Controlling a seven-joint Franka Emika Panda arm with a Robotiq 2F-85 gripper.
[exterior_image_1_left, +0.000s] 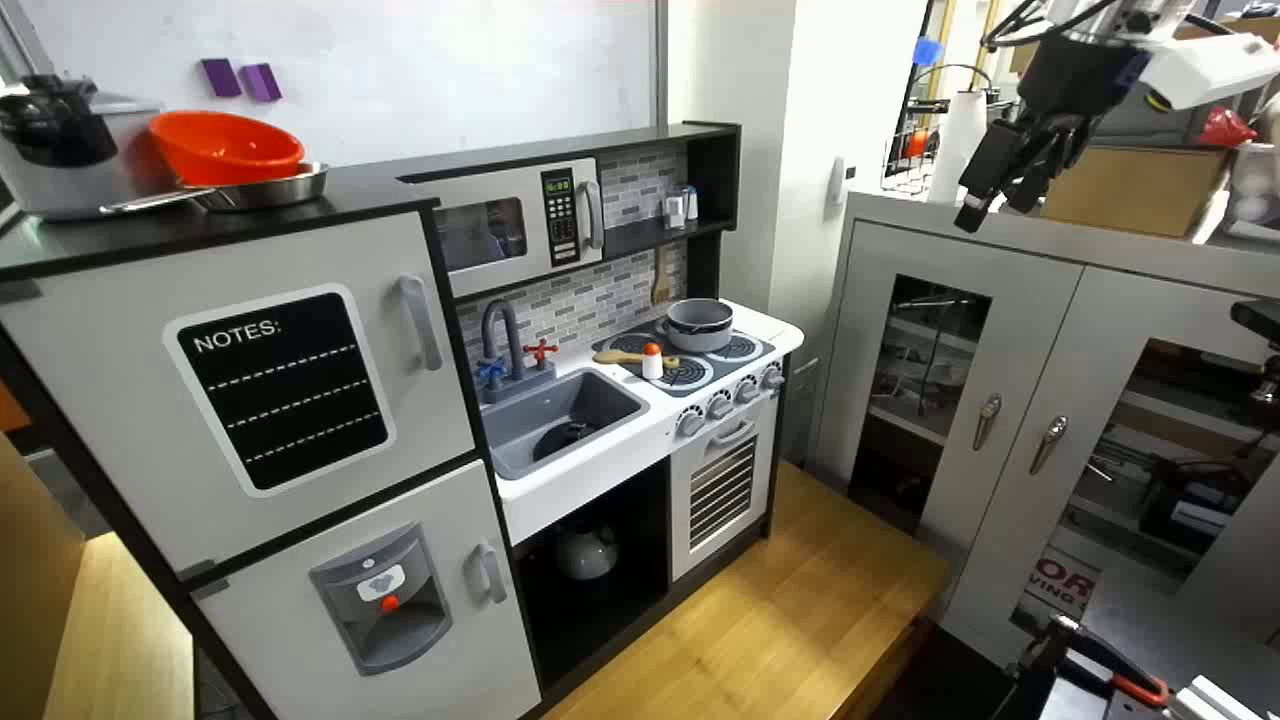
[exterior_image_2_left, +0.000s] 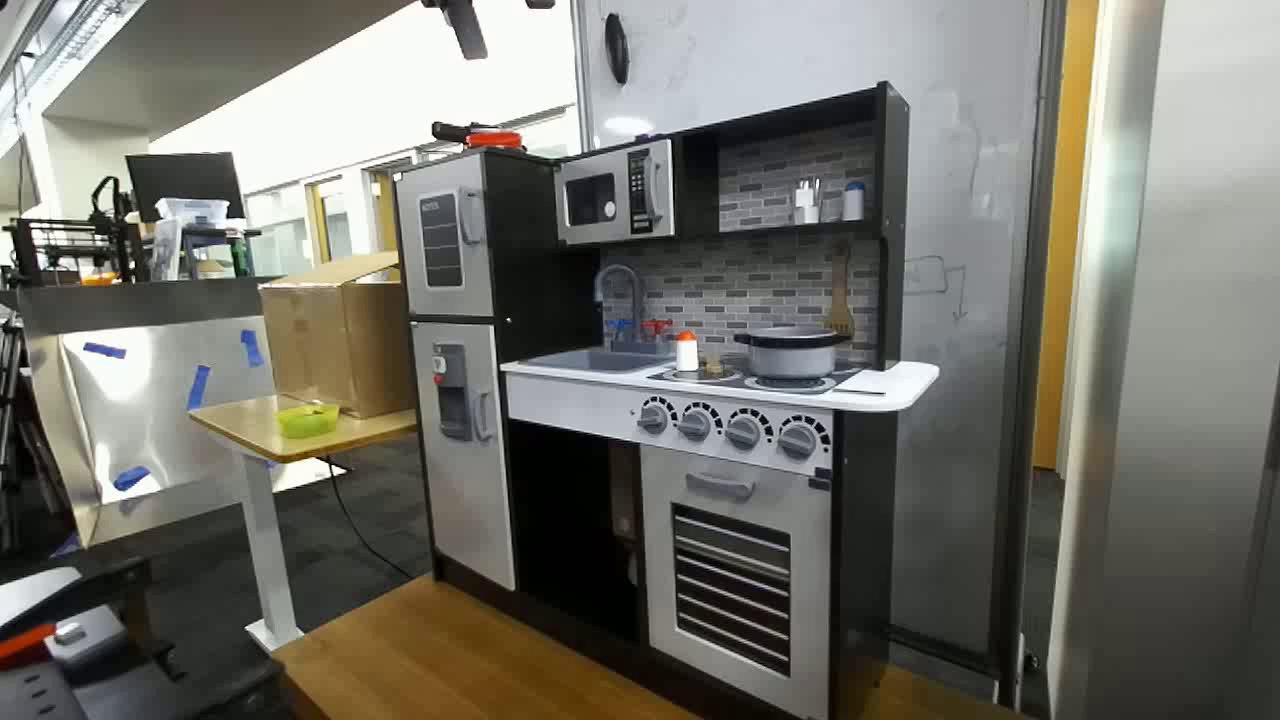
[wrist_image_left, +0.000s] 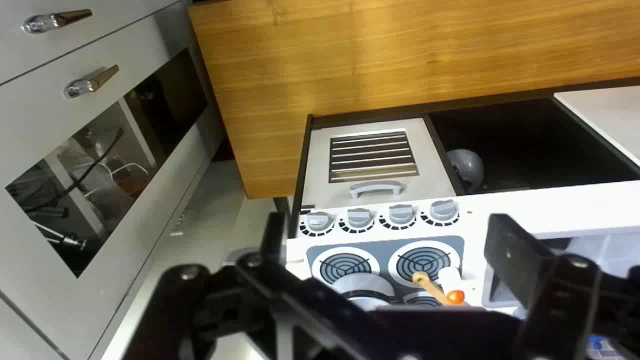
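Observation:
My gripper is open, its black fingers wide apart with nothing between them. In exterior view 1 the gripper (exterior_image_1_left: 1002, 180) hangs high at the right, in front of the grey cabinet and well away from the toy kitchen. On the stove (exterior_image_1_left: 679, 374) a grey pot (exterior_image_1_left: 699, 328) sits on the back burners. Beside it stand a white shaker with an orange top (exterior_image_1_left: 651, 360) and a wooden spoon (exterior_image_1_left: 615, 356) lying flat. A dark round object (exterior_image_1_left: 564, 438) lies in the grey sink (exterior_image_1_left: 600, 410).
An orange bowl (exterior_image_1_left: 228, 144) and a metal pan (exterior_image_1_left: 266, 190) rest on top of the toy fridge. A grey kettle (exterior_image_1_left: 587, 553) sits in the open lower shelf. The oven door (exterior_image_2_left: 732, 564) is shut. A wooden platform (exterior_image_1_left: 768, 588) in front is clear.

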